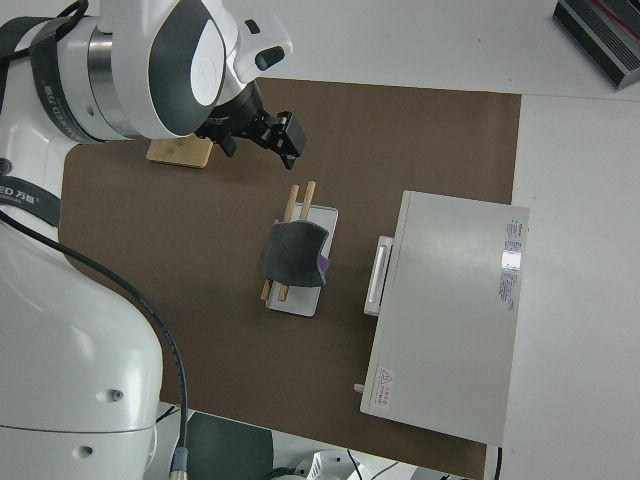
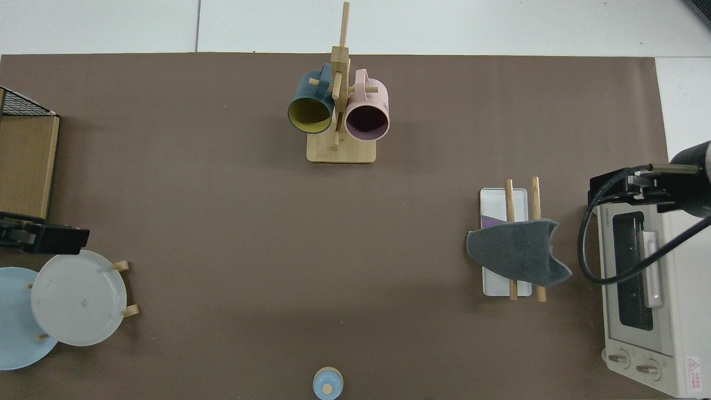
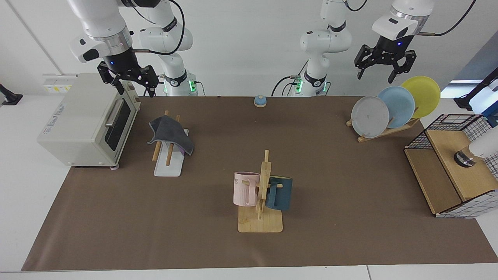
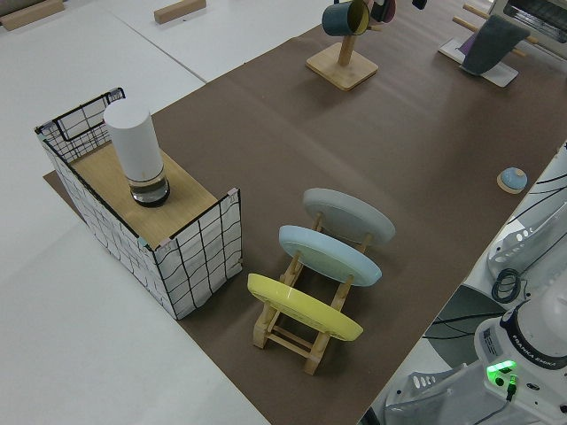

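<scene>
A wooden mug tree (image 2: 340,150) holds a teal mug (image 2: 310,100) and a pink mug (image 2: 367,110). A grey cloth (image 2: 516,250) drapes over wooden rails on a white tray (image 2: 495,286). In the camera left view, one black gripper (image 3: 130,81) hangs above the white oven (image 3: 79,130), and another (image 3: 380,63) hangs above the plates at right; both appear empty, but how far their fingers are open is unclear. A white plate (image 2: 79,300), a blue plate (image 2: 16,313) and a yellow plate (image 4: 301,305) stand in a wooden rack.
A wire-walled wooden shelf (image 3: 427,177) holding a white cylinder stands beside the plates. A small blue-topped round object (image 2: 328,383) sits near the mat's edge. The middle of the brown mat is clear.
</scene>
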